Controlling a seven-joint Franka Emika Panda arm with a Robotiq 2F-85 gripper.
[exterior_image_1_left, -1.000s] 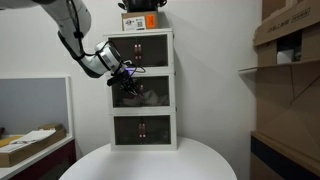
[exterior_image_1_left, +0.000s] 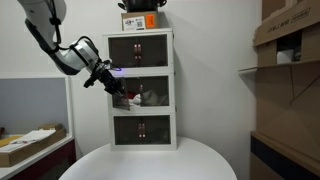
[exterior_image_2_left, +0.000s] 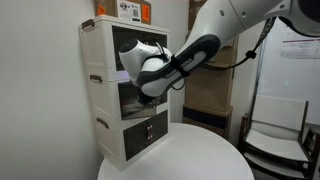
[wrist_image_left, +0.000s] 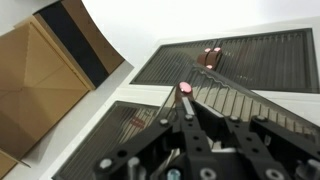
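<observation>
A white cabinet (exterior_image_1_left: 172, 112) with three stacked tiers stands on the round table, each tier fronted by dark ribbed doors with small handles. At the left side of the middle tier is my gripper (exterior_image_1_left: 122, 92), shut on a door handle (wrist_image_left: 185, 88) whose pink end shows between the fingers in the wrist view. That middle door (wrist_image_left: 240, 100) stands swung outward at an angle. Something pale and reddish (exterior_image_1_left: 135, 98) shows inside the middle tier, too small to make out. In the second exterior view the arm (exterior_image_2_left: 195, 52) covers part of the middle tier.
Boxes (exterior_image_1_left: 140, 21) sit on top of the cabinet. The white table (exterior_image_1_left: 150, 165) is bare in front of it. Cardboard (exterior_image_1_left: 285, 60) stands at the right, and an open carton (exterior_image_1_left: 30, 143) lies on a side table at the left.
My gripper has moved left and outward from the cabinet front, and the middle left door has swung open with it. More of the middle tier's inside shows.
</observation>
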